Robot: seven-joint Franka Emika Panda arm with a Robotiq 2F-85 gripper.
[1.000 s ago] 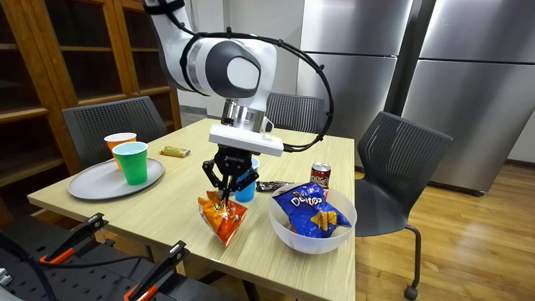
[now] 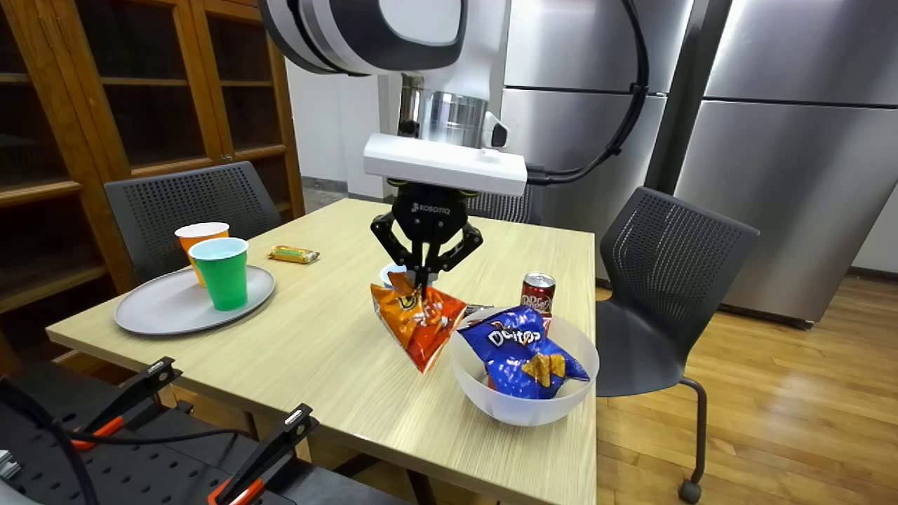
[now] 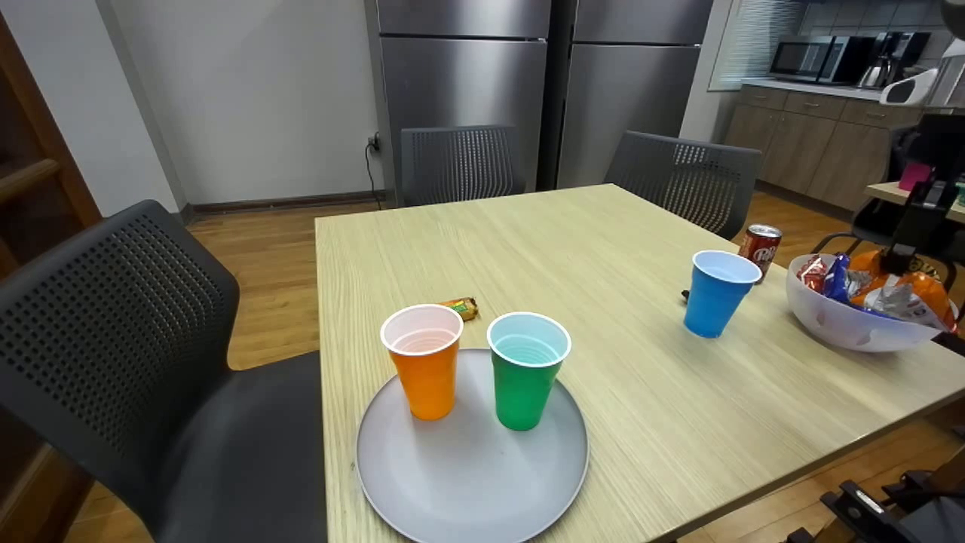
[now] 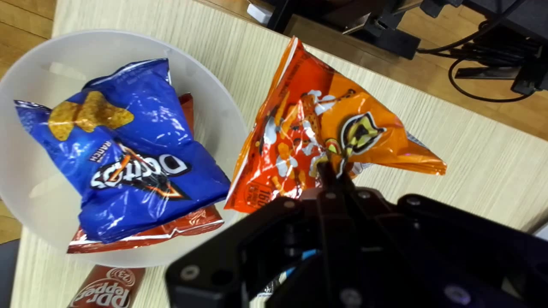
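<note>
Pinched at its middle, an orange-red snack bag (image 4: 293, 149) hangs from my gripper, whose fingers are shut on it. In exterior view 1 the same bag (image 2: 427, 327) is up off the table, just left of a translucent white bowl (image 2: 522, 412); my gripper (image 2: 423, 290) points straight down. A blue Doritos bag (image 4: 138, 154) lies in the bowl on top of a red bag (image 4: 154, 232). From exterior view 2 the orange bag (image 3: 927, 291) overlaps the bowl (image 3: 850, 330) in the line of sight.
Close by the bowl stands a Dr Pepper can (image 2: 539, 293). A blue cup (image 3: 719, 294) is near the can, mostly hidden behind the gripper in exterior view 1. Further left, a grey plate (image 2: 151, 307) bears an orange cup (image 3: 425, 371) and a green cup (image 3: 522, 385). A wrapped bar (image 2: 292, 254) lies behind.
My gripper has risen and moved right toward the bowl, carrying the orange bag along. The other objects have stayed where they were.
</note>
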